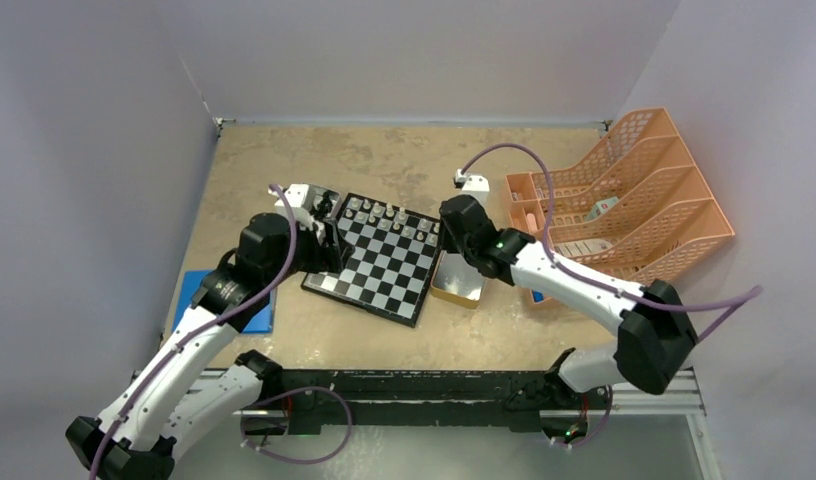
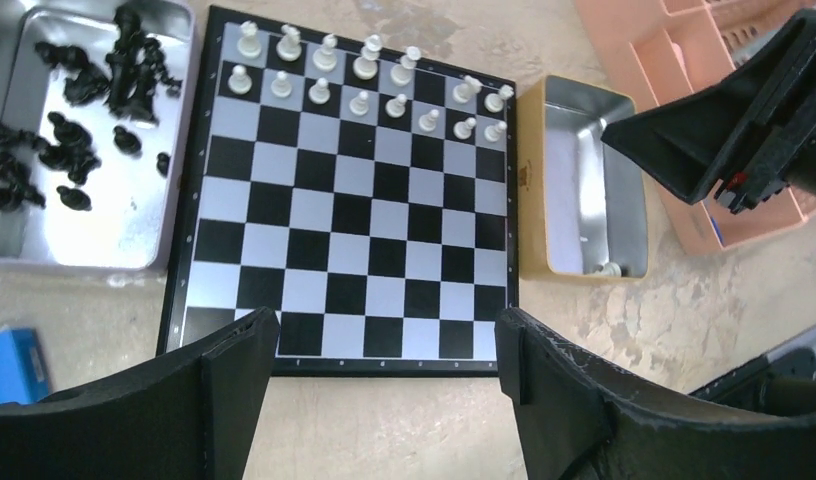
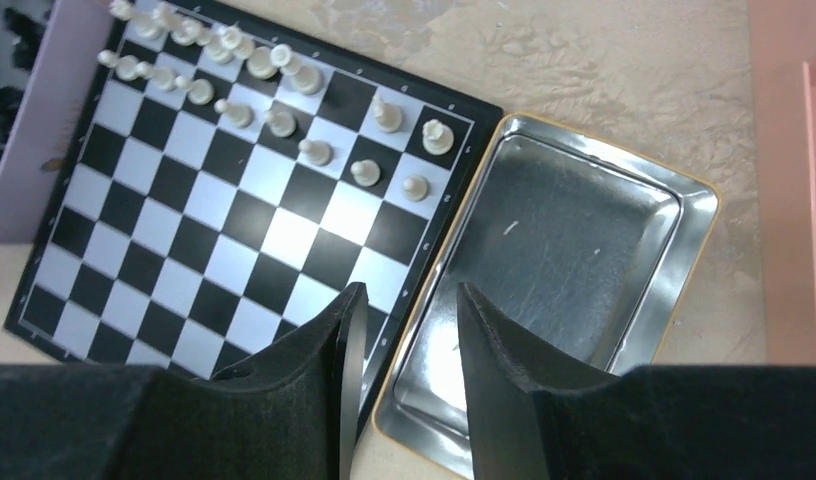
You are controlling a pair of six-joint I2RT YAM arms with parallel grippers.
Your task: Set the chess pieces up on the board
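Observation:
The chessboard (image 2: 349,250) carries white pieces in two rows at its far side; the back row has an empty square between a tall piece (image 2: 405,66) and a shorter one (image 2: 466,90). One white piece (image 2: 609,270) lies in the near corner of the tin (image 2: 529,200). Black pieces (image 2: 84,85) lie jumbled in the metal tray (image 2: 169,220) left of the board. Over the board's left part, my left gripper has its fingers apart, nothing between them. Above the tin's board-side edge, my right gripper is open and empty.
An orange organizer (image 1: 674,160) stands right of the tin. A blue object (image 1: 192,285) lies left of the board, under the left arm. Bare table shows behind and in front of the board.

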